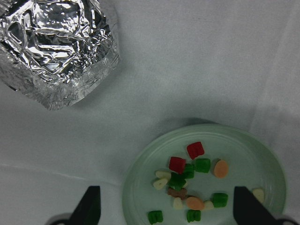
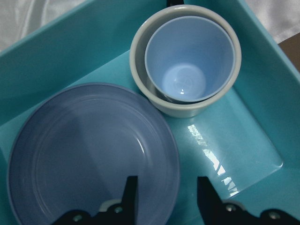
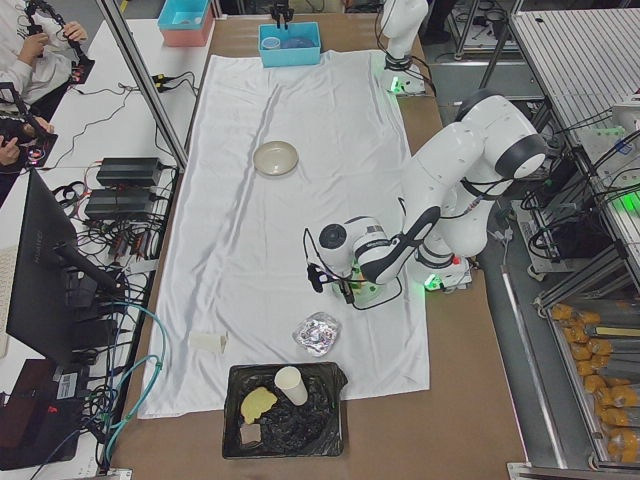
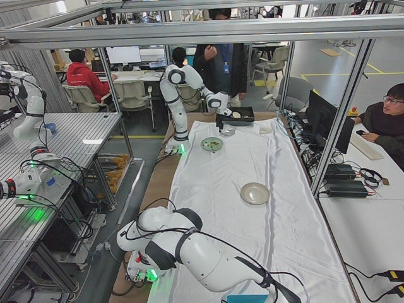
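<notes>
My left gripper [image 3: 330,285] is open above a green plate [image 1: 145,173] scattered with small red, green, orange and cream pieces. Crumpled foil [image 1: 56,47] [image 3: 318,333] lies beside that plate. My right gripper is open over a blue plate [image 2: 89,145] lying in a turquoise bin [image 2: 56,61] [image 3: 290,57], beside a grey cup [image 2: 173,108] with a light blue cup [image 2: 183,56] nested inside.
A beige plate [image 3: 275,158] rests on the white cloth [image 3: 240,250]. A black tray [image 3: 335,420] with a white cup and yellow item stands at the near end. The cloth's middle is largely clear.
</notes>
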